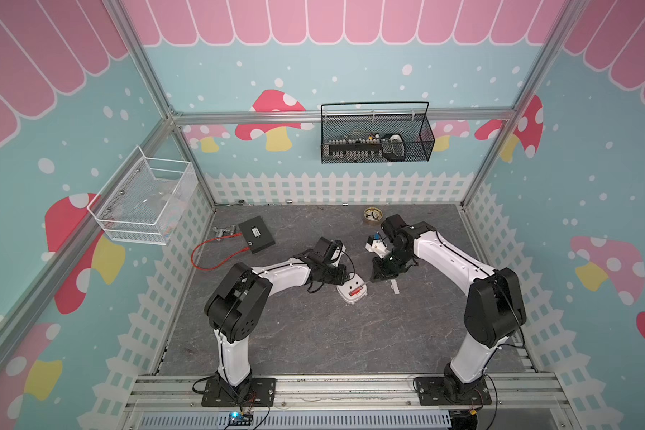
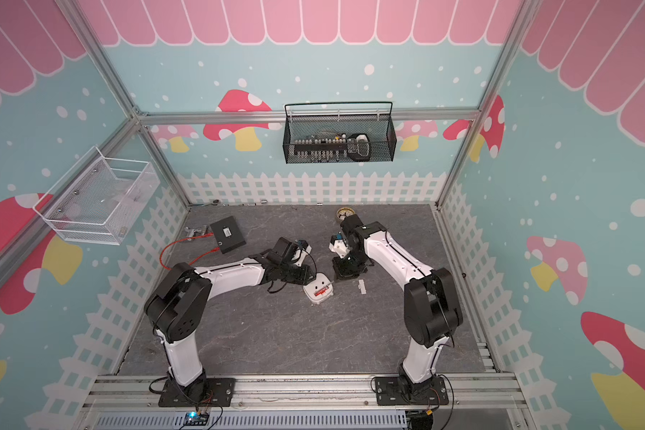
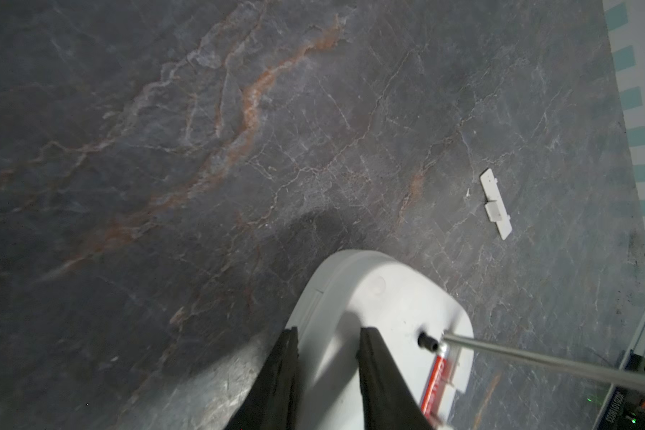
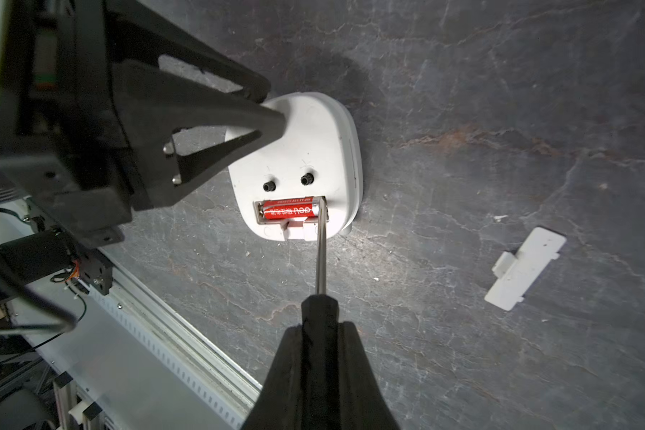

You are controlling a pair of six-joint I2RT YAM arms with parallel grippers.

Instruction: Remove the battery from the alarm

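Note:
The white alarm [image 4: 286,143] lies back up at mid table, a red battery [image 4: 286,210] in its open compartment; the loose cover [image 4: 524,266] is to its right. My left gripper is at the alarm's rounded edge, fingers part open; whether they touch it I cannot tell. My right gripper is shut on a thin metal tool [image 4: 321,265], whose tip is at the battery's end.
A dark grey box [image 1: 256,235] with red cable lies at back left, a round bowl [image 1: 372,213] at the back. Wire baskets [image 1: 376,150] hang on the walls. The table front is clear.

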